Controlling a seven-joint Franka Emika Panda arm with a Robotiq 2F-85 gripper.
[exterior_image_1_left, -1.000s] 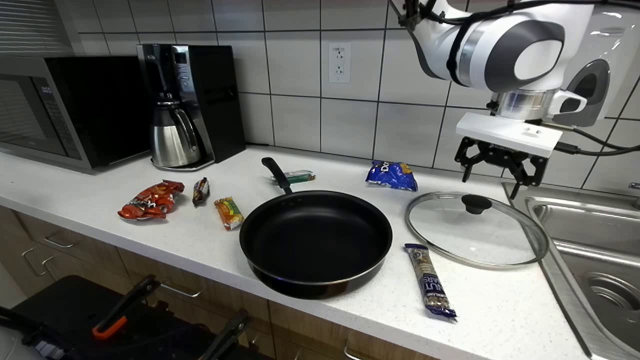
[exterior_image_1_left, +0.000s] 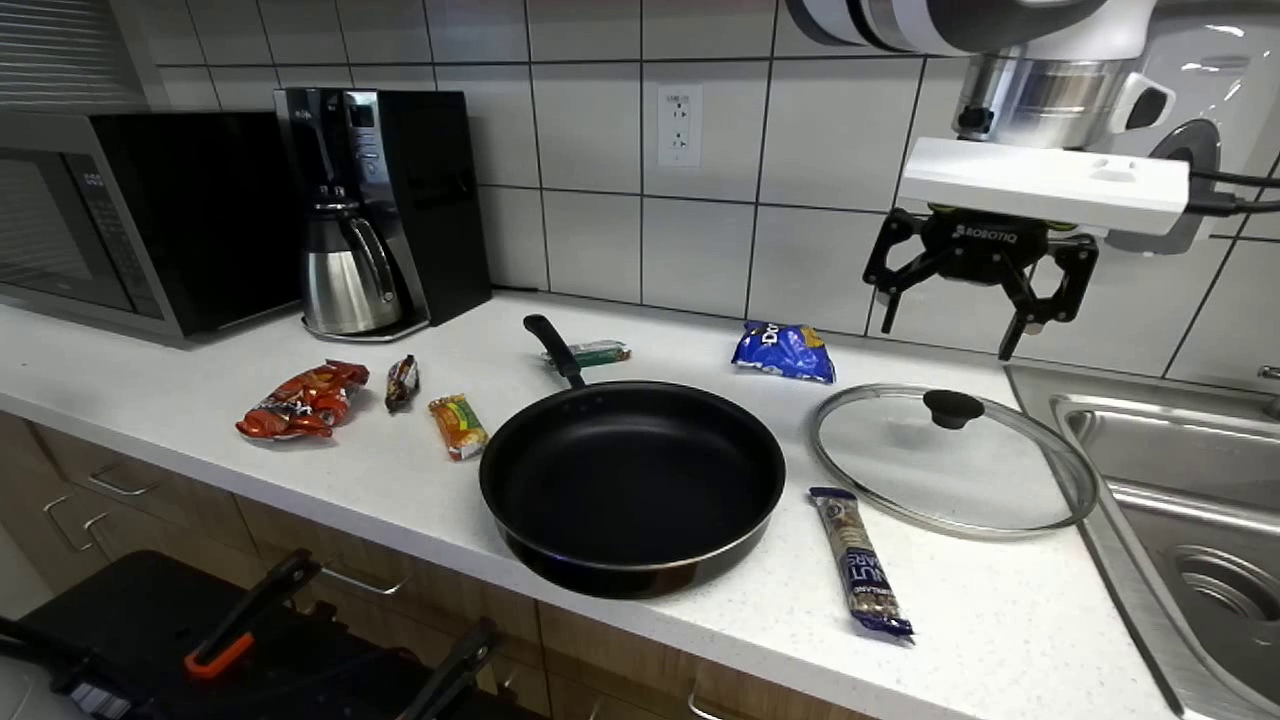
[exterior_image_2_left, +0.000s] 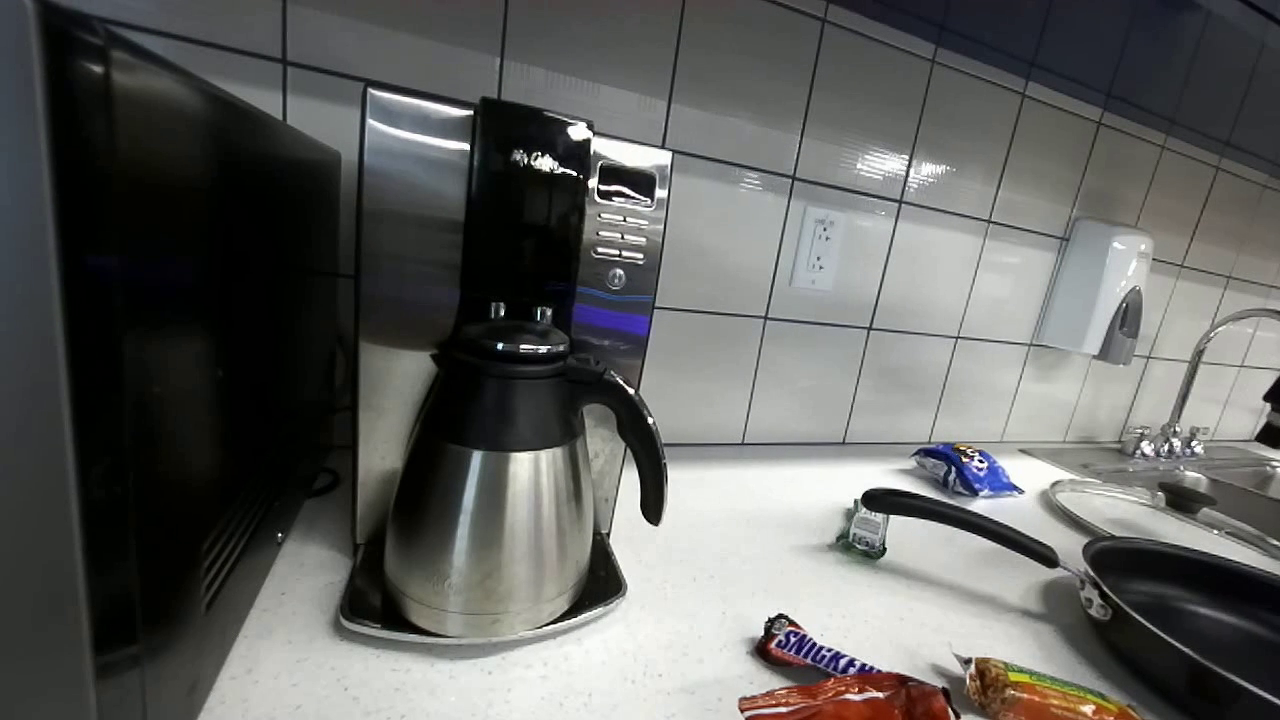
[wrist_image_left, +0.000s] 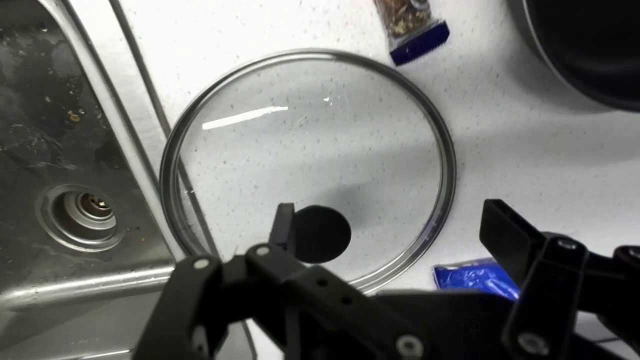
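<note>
My gripper (exterior_image_1_left: 948, 336) hangs open above the back right of the counter, with nothing between its fingers. A glass lid (exterior_image_1_left: 894, 462) with a dark knob (exterior_image_1_left: 953, 409) lies on the counter beneath and in front of it, its right rim reaching the sink's edge. From the wrist view, the knob (wrist_image_left: 322, 234) appears beside the left finger (wrist_image_left: 282, 225), clear of the right one. Left of the lid stands a black frying pan (exterior_image_1_left: 632, 480), empty and uncovered, its handle pointing back and left.
A nut bar (exterior_image_1_left: 860, 562) lies between lid and front edge. Behind is a blue snack bag (exterior_image_1_left: 783, 350). Left of the pan are a red bag (exterior_image_1_left: 305, 401), a Snickers bar (exterior_image_2_left: 816, 648) and an orange-green packet (exterior_image_1_left: 458, 426). A steel sink (exterior_image_1_left: 1182, 450) borders the right.
The arm has come nearer the camera, and the gripper has shifted slightly left and looks larger in view. It remains open; the lid, pan and snacks have stayed put.
</note>
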